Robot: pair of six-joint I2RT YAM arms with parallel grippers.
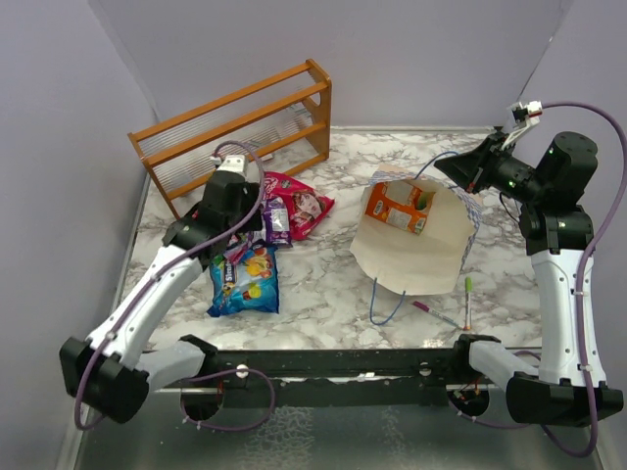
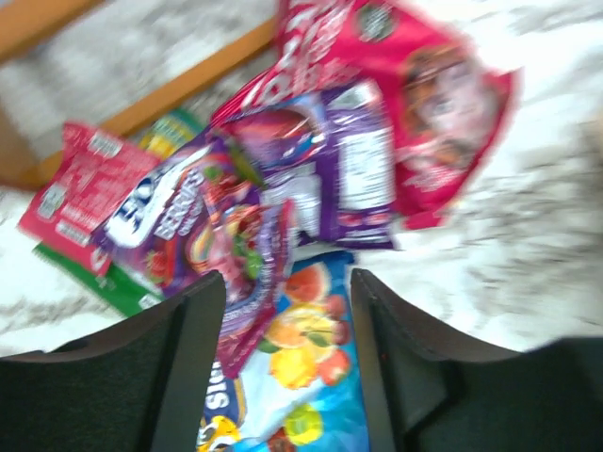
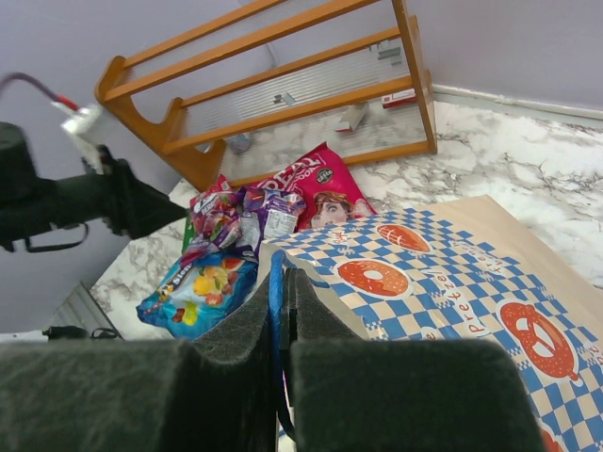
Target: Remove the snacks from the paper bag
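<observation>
A paper bag (image 1: 411, 264) with checked print (image 3: 452, 301) lies open on the right, an orange snack pack (image 1: 397, 204) inside. My right gripper (image 1: 468, 174) is shut on its blue handle (image 3: 276, 311), holding it up. Several snack packs lie left: a red bag (image 2: 452, 104), purple packs (image 2: 349, 169) and a blue bag (image 1: 245, 284). My left gripper hangs over them, open, a purple pack (image 2: 188, 217) visible between and below its fingers; no grip on it shows.
A wooden rack (image 1: 230, 108) stands behind the packs. Two markers (image 1: 468, 304) lie near the front edge, just in front of the bag. Bare marble shows between packs and bag.
</observation>
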